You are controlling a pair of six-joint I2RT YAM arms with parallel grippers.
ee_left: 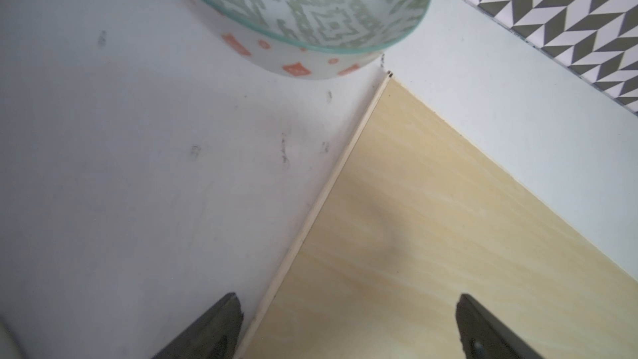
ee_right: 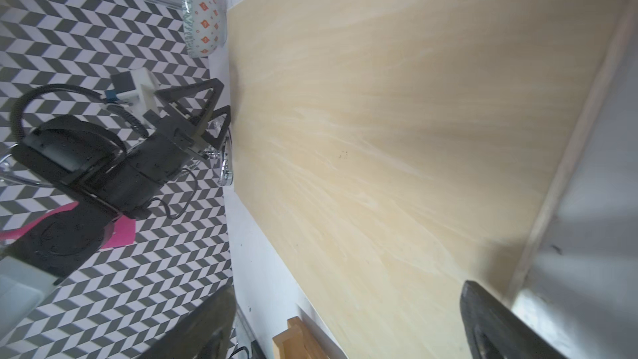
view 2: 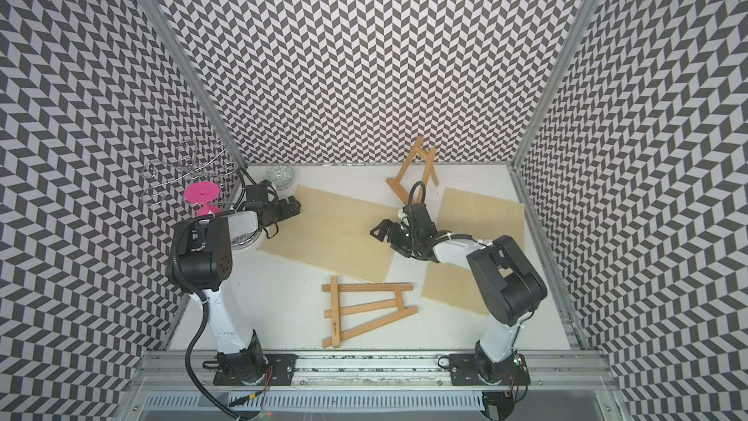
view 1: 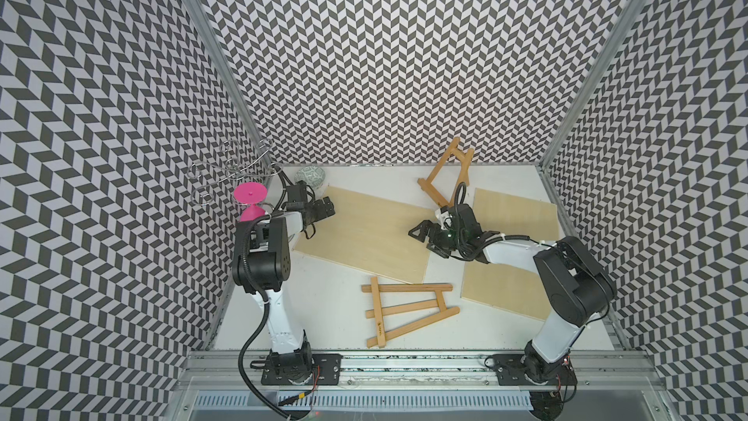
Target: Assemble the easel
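Two wooden easel frames are on the white table, one (view 1: 377, 308) lying flat at the front centre, the other (view 2: 411, 157) standing upright at the back right. A plywood board (view 2: 323, 234) spans the middle left; another (view 1: 506, 296) lies at the right. My left gripper (view 1: 323, 206) is open above the left board's outer end; its wrist view shows that board's edge between the open fingers. My right gripper (view 1: 424, 231), also open and empty, hangs low over the other end of the same board, near its edge.
A patterned bowl (ee_left: 312, 59) stands just past the board's back left corner. A pink stand (view 2: 201, 191) and wire racks are at the far left. Bare table shows at the front left.
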